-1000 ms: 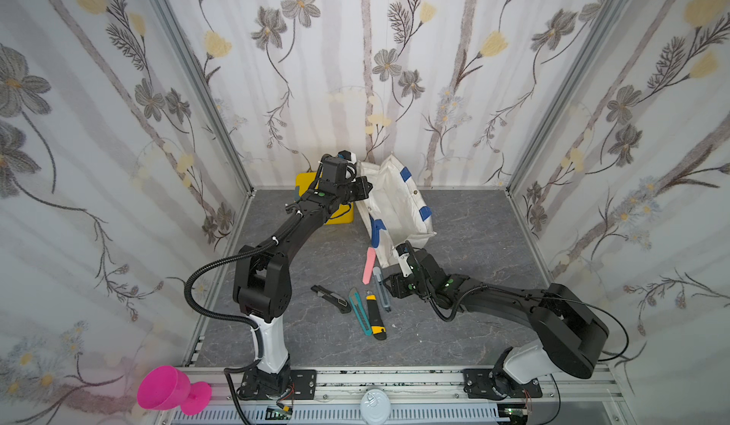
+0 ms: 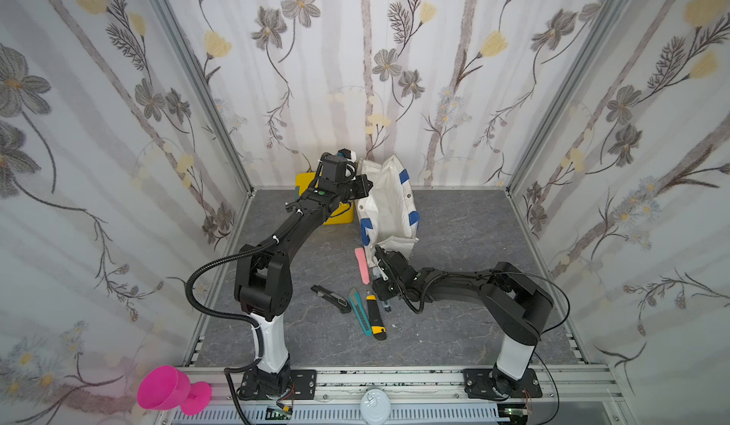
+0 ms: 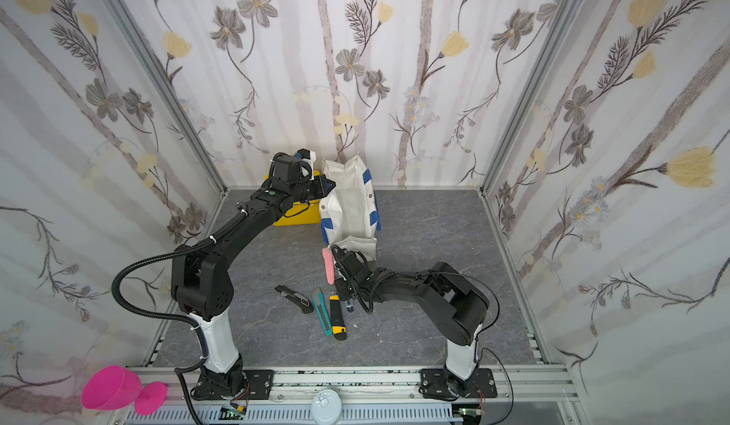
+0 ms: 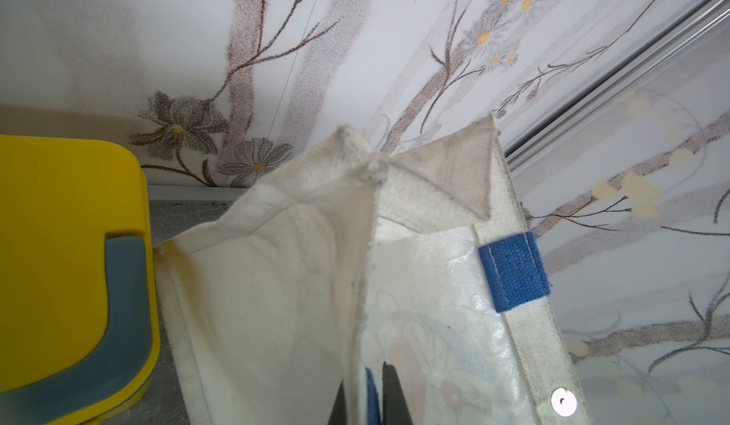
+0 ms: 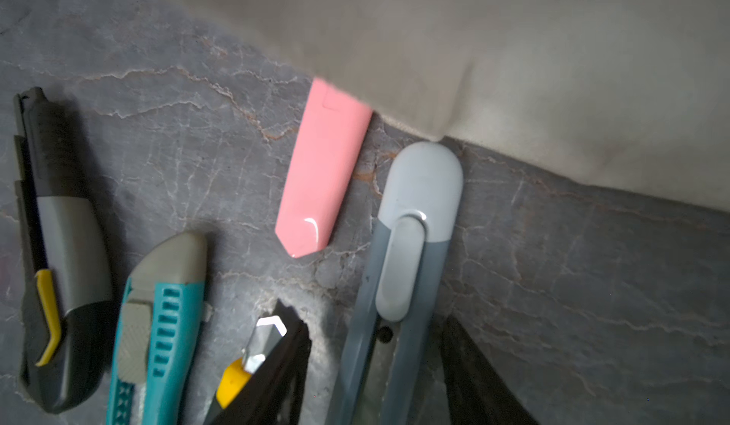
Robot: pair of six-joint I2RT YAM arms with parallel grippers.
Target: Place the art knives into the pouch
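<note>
The white cloth pouch [image 2: 391,208] with blue tabs stands open at the back middle. My left gripper is shut on its upper edge. My right gripper is part open over a grey art knife [image 5: 410,197], one finger either side of it, below the pouch's near end. Also on the floor lie a pink knife [image 5: 323,166], a black-and-grey knife [image 5: 64,242], a teal knife [image 5: 163,326] and a black-and-yellow knife [image 2: 375,318].
A yellow box [image 4: 61,257] stands left of the pouch under my left arm. Bare floor [image 2: 479,227] is free to the right of the pouch. Walls close in the back and sides.
My right arm has moved left to over the grey knife. The pouch's near end has swung left, now partly covering the pink knife. The left arm has barely moved.
</note>
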